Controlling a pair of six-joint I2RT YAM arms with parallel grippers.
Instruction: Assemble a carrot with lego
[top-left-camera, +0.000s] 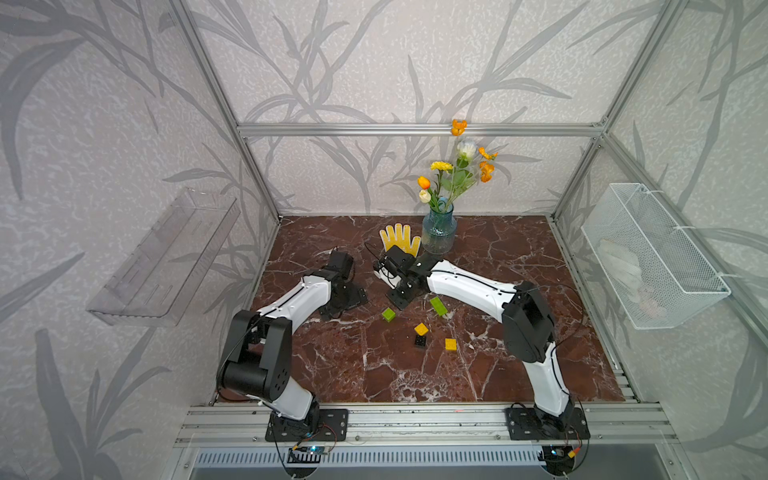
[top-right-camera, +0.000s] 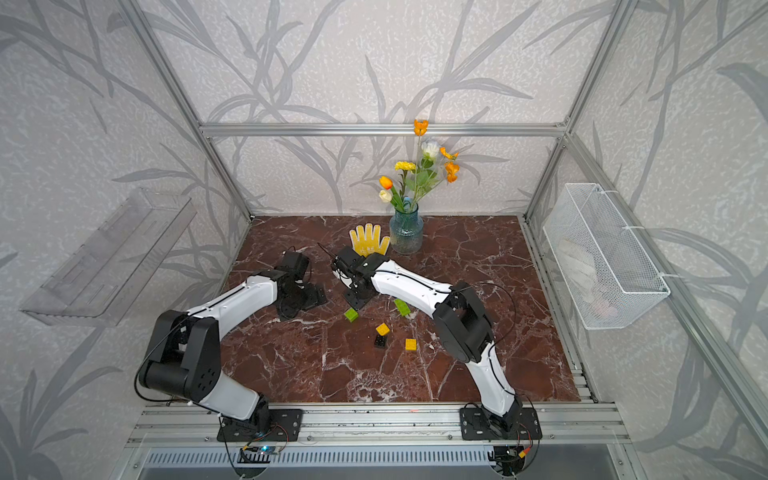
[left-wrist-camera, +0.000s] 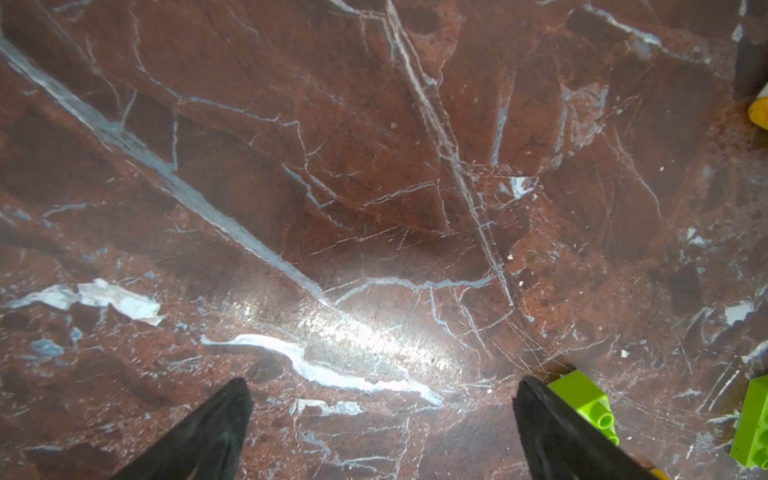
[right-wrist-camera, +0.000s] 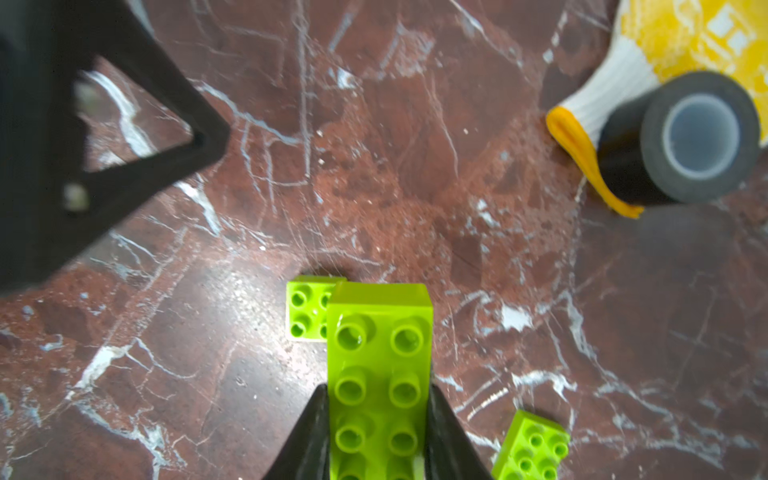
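A long green brick (right-wrist-camera: 380, 368) with several studs fills the lower middle of the right wrist view, with my right gripper shut on it. Past its far end, partly covered by it, a small green brick (right-wrist-camera: 304, 308) lies on the table. Another green brick (right-wrist-camera: 532, 448) rests to the lower right. From above, those two loose bricks show as a small green one (top-left-camera: 389, 314) and a longer green one (top-left-camera: 438, 306); the held brick is hidden there. My left gripper is open over bare marble, nothing between its fingers, with the small green brick (left-wrist-camera: 584, 400) near its right finger.
Nearer the front lie two yellow bricks (top-left-camera: 421, 329) (top-left-camera: 451, 344) and a black brick (top-left-camera: 420, 341). A yellow-white glove (top-left-camera: 400, 237) with a black tape roll (right-wrist-camera: 680, 140) lies behind, beside a flower vase (top-left-camera: 438, 230). The front left table is clear.
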